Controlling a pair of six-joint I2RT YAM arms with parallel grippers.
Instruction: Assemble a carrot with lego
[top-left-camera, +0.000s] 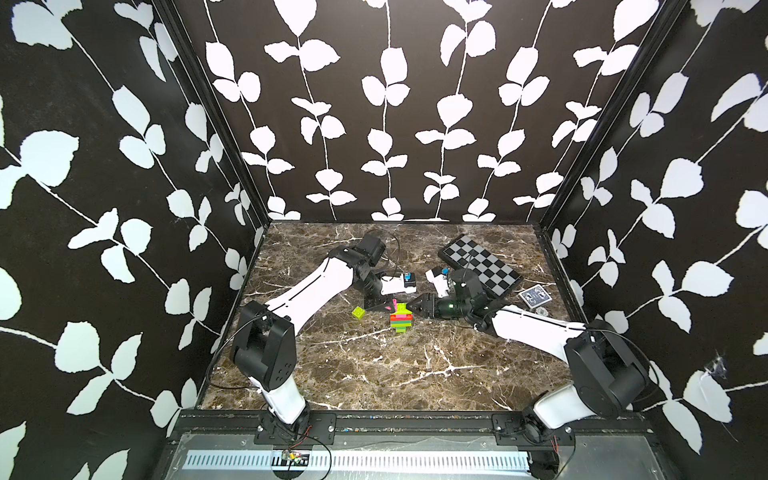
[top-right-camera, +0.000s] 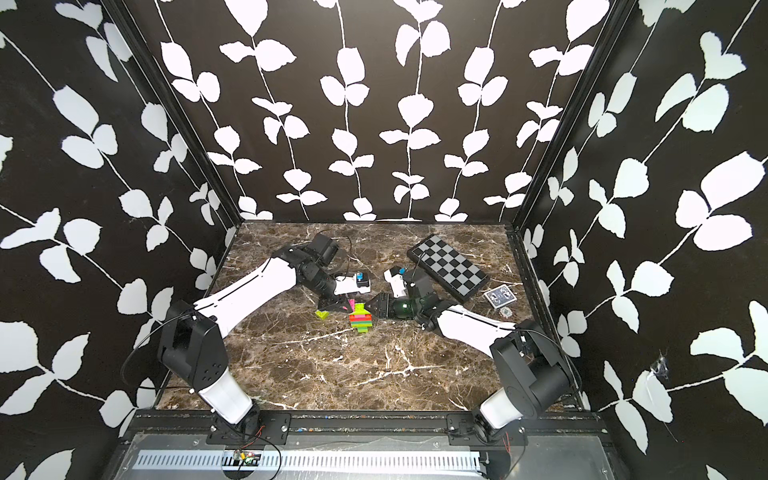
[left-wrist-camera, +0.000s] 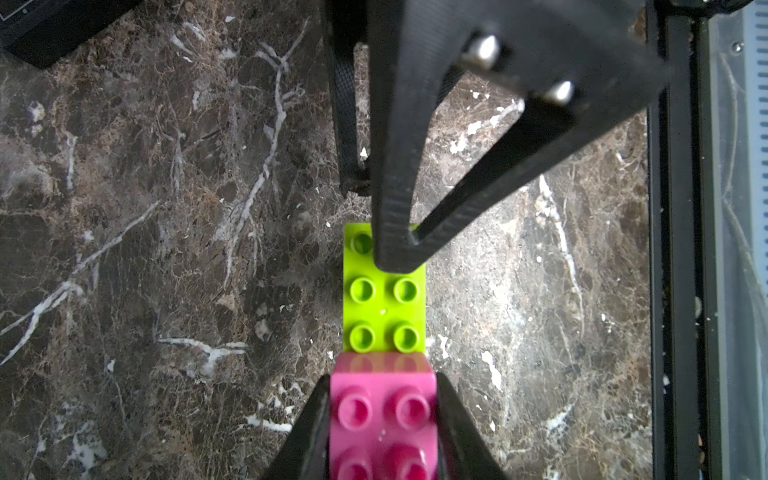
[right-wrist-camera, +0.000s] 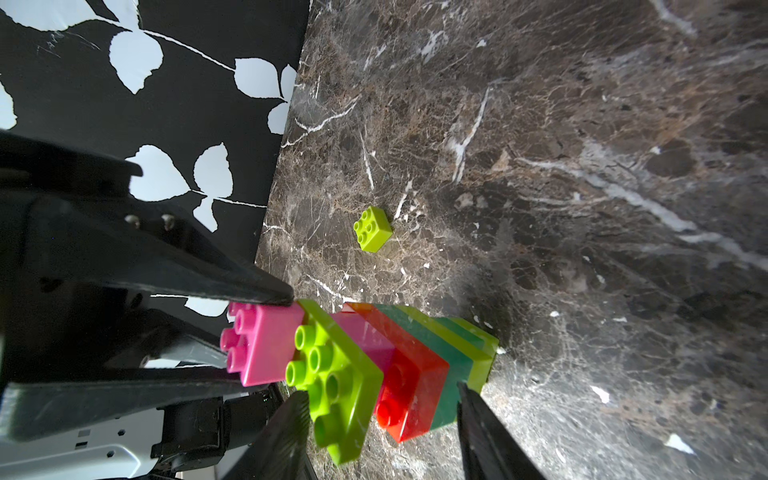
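Observation:
A layered lego stack of green, teal, red and pink bricks (right-wrist-camera: 424, 376) lies at the table's centre, topped by a lime plate (right-wrist-camera: 344, 392). My left gripper is shut on a pink brick (left-wrist-camera: 384, 416), which sits against the lime plate at its end. My right gripper stands part open around the stack, its two fingers either side of the lime plate and red brick in the right wrist view. A loose lime brick (top-left-camera: 357, 313) lies left of the stack.
A chessboard (top-left-camera: 480, 264) lies at the back right, with cards (top-left-camera: 534, 296) beside it. The front of the marble table (top-left-camera: 384, 376) is clear.

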